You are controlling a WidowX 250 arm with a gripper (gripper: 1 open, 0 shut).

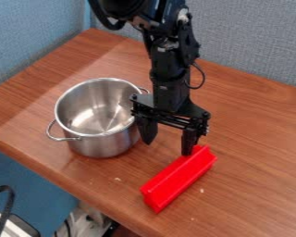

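My black gripper (168, 133) hangs in the middle of the view, open, its two fingers pointing down with nothing visible between them. Its right finger is just above the upper end of a red bar (178, 178), which lies lengthwise on the wooden table. The left finger is close beside a steel pot (89, 134) with wire handles, on the left of the table.
The wooden table (252, 157) is clear to the right and at the back. Its left edge runs past the pot, with a blue floor beyond and some cables and equipment at lower left. Padded walls stand behind.
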